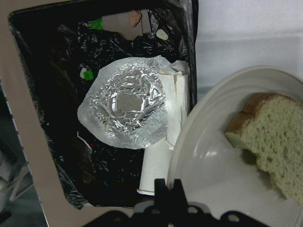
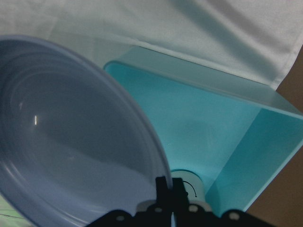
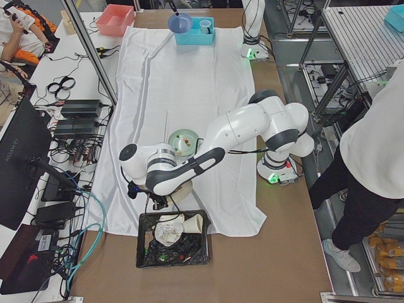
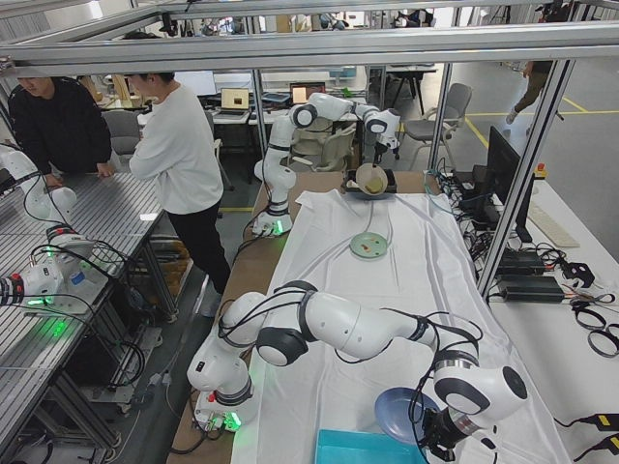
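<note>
A cream plate [image 1: 213, 179] carrying a bitten slice of bread [image 1: 270, 142] is held by its rim in my left gripper, over the edge of a black bin [image 1: 66, 156] with crumpled foil [image 1: 123, 104] and paper cups [image 1: 154, 165] inside. My right gripper is shut on the rim of a blue plate [image 2: 71, 127], which hangs over a turquoise box [image 2: 232, 142] containing a white cup [image 2: 191, 187], partly hidden by the gripper.
A green plate [image 3: 183, 139] with small food bits lies mid-table on the white cloth [image 3: 177, 82]. A pink tray [image 3: 115, 19] stands on the side table. A person in white [image 3: 372, 145] stands beside the table.
</note>
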